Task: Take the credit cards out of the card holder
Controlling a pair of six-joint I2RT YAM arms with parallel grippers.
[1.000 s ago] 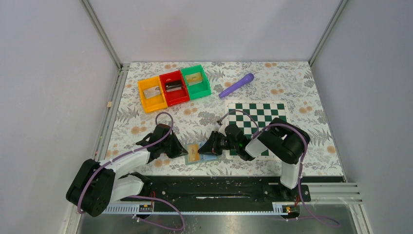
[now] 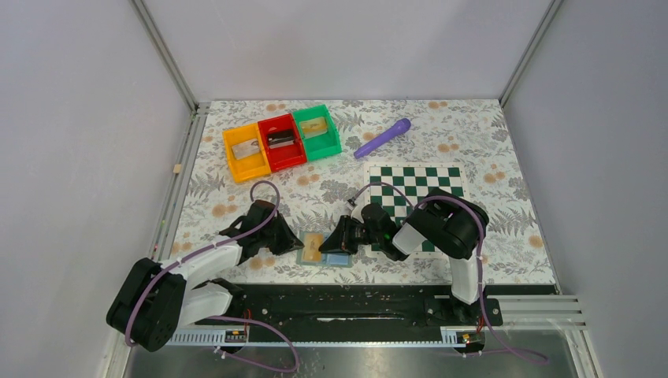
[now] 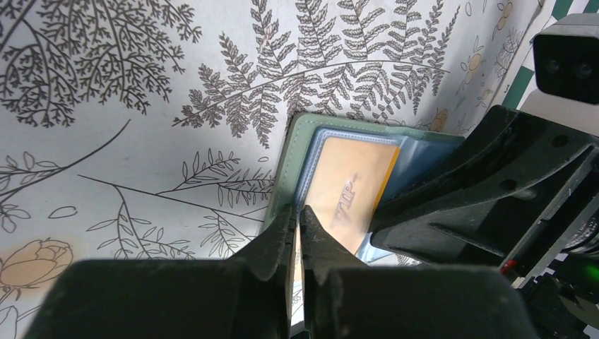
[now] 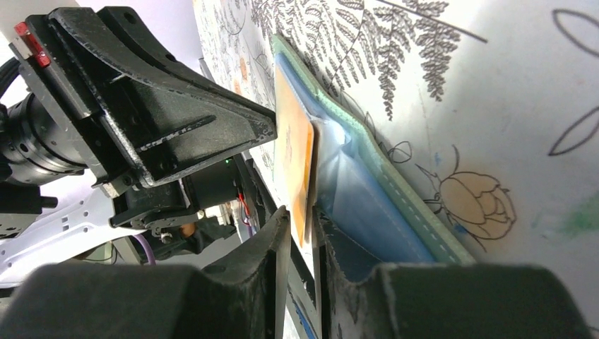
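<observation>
A green card holder (image 2: pixel 324 264) with a clear bluish inside lies near the table's front edge. In it sits a gold card marked VIP, its right edge raised a little in the right wrist view. My left gripper is shut over the holder's left border; whether it pinches that border cannot be told. From the right, my right gripper reaches over the holder. Its fingers (image 4: pixel 281 229) stand open by a narrow gap, with the gold card's edge (image 4: pixel 309 191) reaching between the tips.
Joined yellow (image 2: pixel 261 168), red (image 2: pixel 290 159) and green (image 2: pixel 327 147) bins stand at the back left, with flat items inside. A purple microphone-shaped object (image 2: pixel 383 138) lies at the back. Beneath the right arm is a green checkerboard (image 2: pixel 417 179). The table's middle is open.
My right arm has shifted slightly left over the holder. The holder and gold card sit turned a little from before. The left arm has stayed in place.
</observation>
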